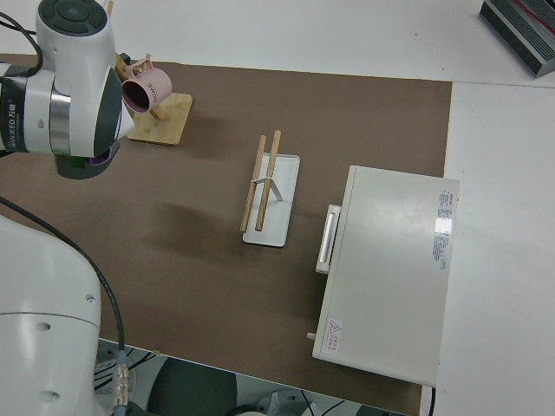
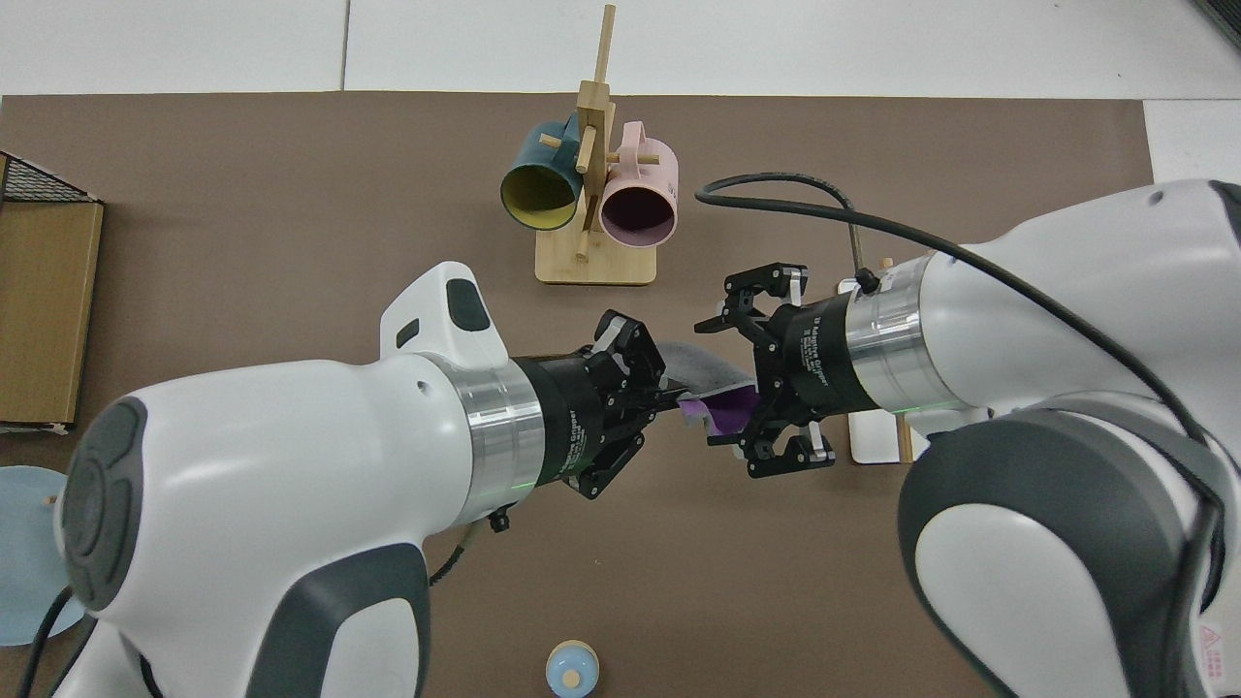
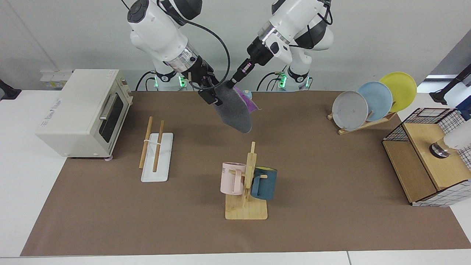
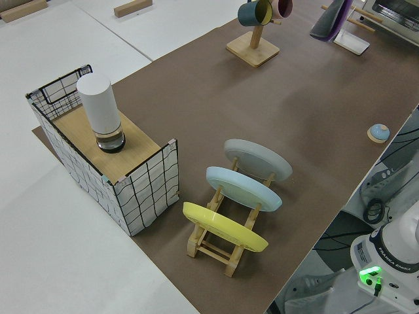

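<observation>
A soft grey cloth piece with purple lining [image 2: 710, 388] hangs between my two grippers, over the mat; in the camera left view its grey side [image 3: 234, 112] faces out. My left gripper [image 2: 675, 394] pinches its edge from the left. My right gripper [image 2: 712, 384] is at it from the other side, its black fingers reaching around the cloth; whether they are shut is hard to tell. The cloth's purple side also shows in the camera right view [image 4: 332, 19].
A mug tree [image 2: 595, 262] with teal and pink mugs stands behind. A white board with wooden sticks [image 3: 156, 168], a white oven [image 3: 84, 115], a plate rack [image 3: 366, 126] and a wire-sided shelf [image 3: 419, 172] ring the mat. A small blue round object [image 2: 571, 669] lies near the front.
</observation>
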